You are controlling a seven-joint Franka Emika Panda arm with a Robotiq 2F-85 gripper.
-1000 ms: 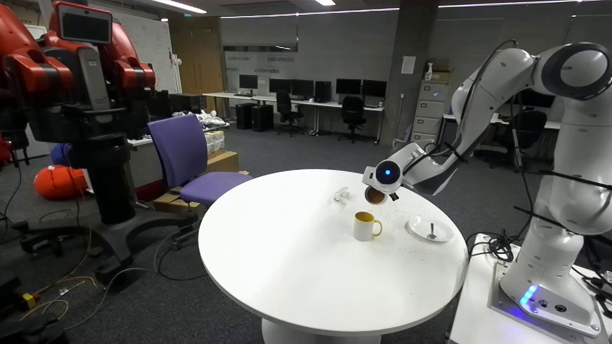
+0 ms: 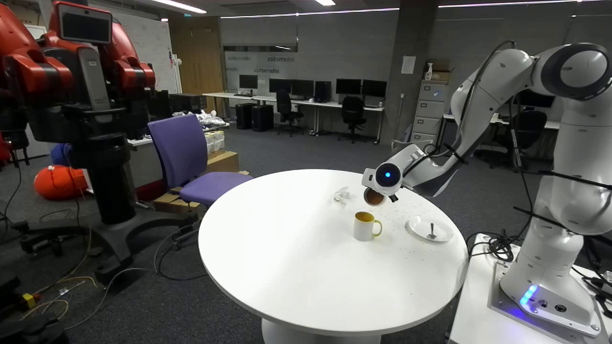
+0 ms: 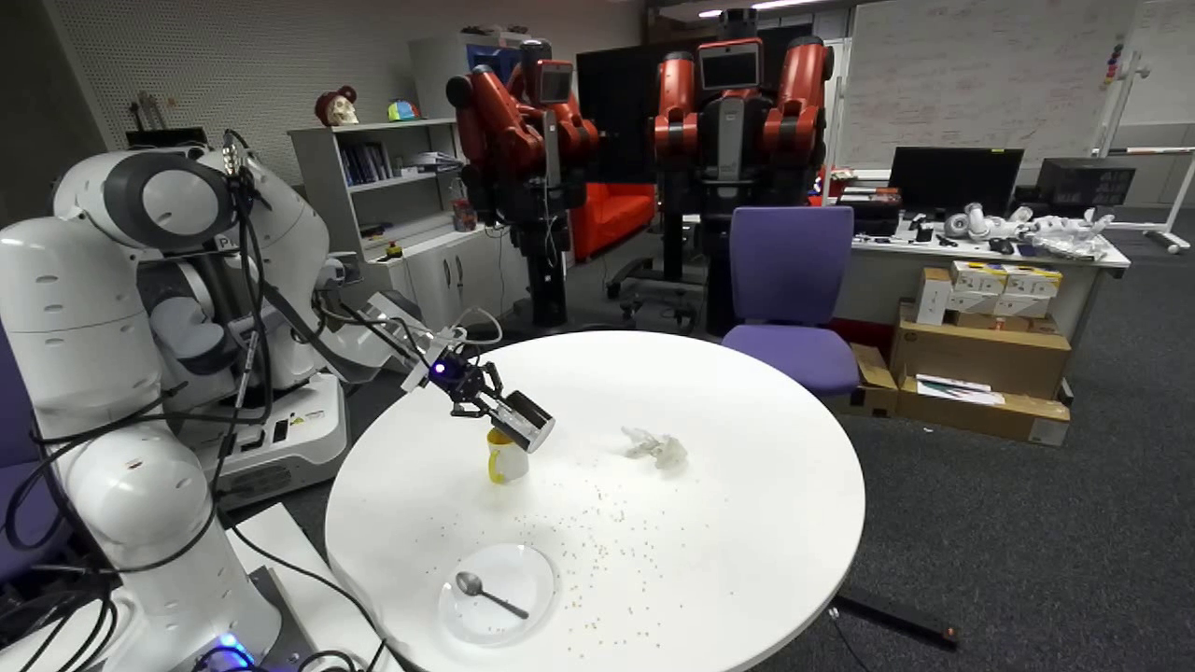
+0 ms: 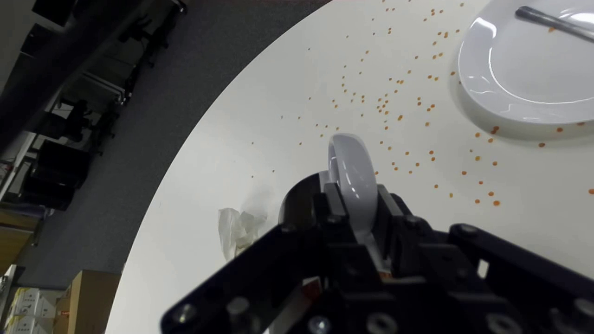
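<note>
My gripper (image 3: 488, 401) is shut on the handle (image 4: 354, 172) of a dark-and-white mug, held tilted above the table. In exterior view 2 this held mug (image 3: 523, 421) slants down to the right, and in exterior view 1 its brown round end (image 2: 374, 197) faces the camera. A second mug, white with a yellow inside and handle (image 2: 364, 227), stands upright on the table, nearer the camera than the held one in exterior view 1. The fingers (image 4: 390, 206) sit either side of the white handle; most of the held mug's dark body is hidden behind them.
A white plate (image 3: 493, 634) with a spoon (image 3: 489, 594) lies near the round table's edge. Small orange bits (image 4: 399, 117) are scattered over the white tabletop (image 2: 269, 246). Crumpled clear plastic (image 3: 655, 448) lies farther off. The table's left half is clear in exterior view 1.
The held mug has shifted very slightly down and left in exterior view 1. The yellow-lined mug, plate and plastic have not moved.
</note>
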